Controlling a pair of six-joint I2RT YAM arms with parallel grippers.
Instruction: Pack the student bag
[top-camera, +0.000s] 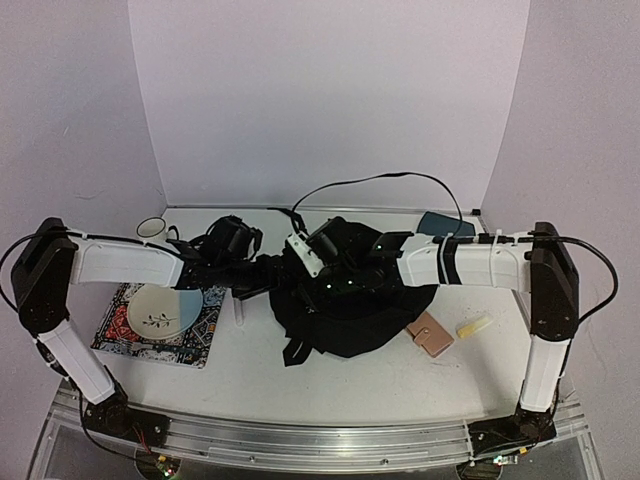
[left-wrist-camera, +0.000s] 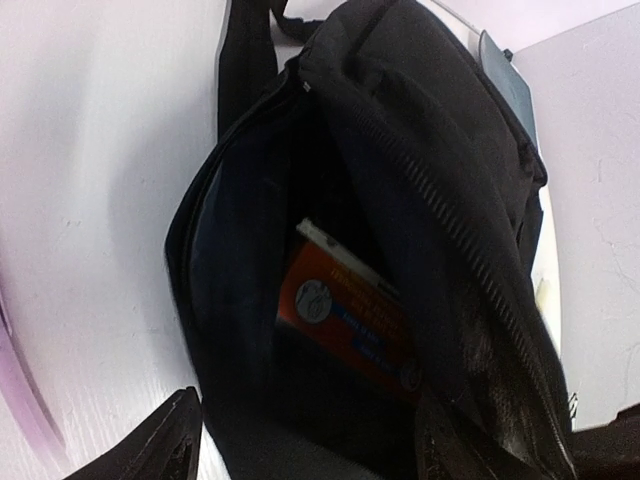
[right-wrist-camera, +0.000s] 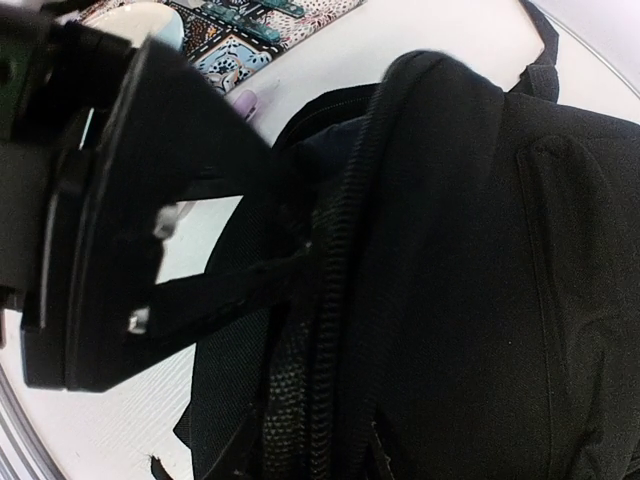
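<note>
The black bag lies on the table centre. Its zipped mouth gapes in the left wrist view, and an orange box rests inside. My left gripper is open at the mouth, its fingers well apart near the bag's lower edge. From the other side, my right gripper has its fingertips on either side of a zipped edge of the bag; whether they pinch it is unclear. In the top view both grippers meet over the bag's left part, their tips hard to make out against black fabric.
Right of the bag lie a brown wallet, a yellow item and a dark blue folder. On the left are a white mug, a plate on a patterned mat, and a slim pale purple item. The table front is clear.
</note>
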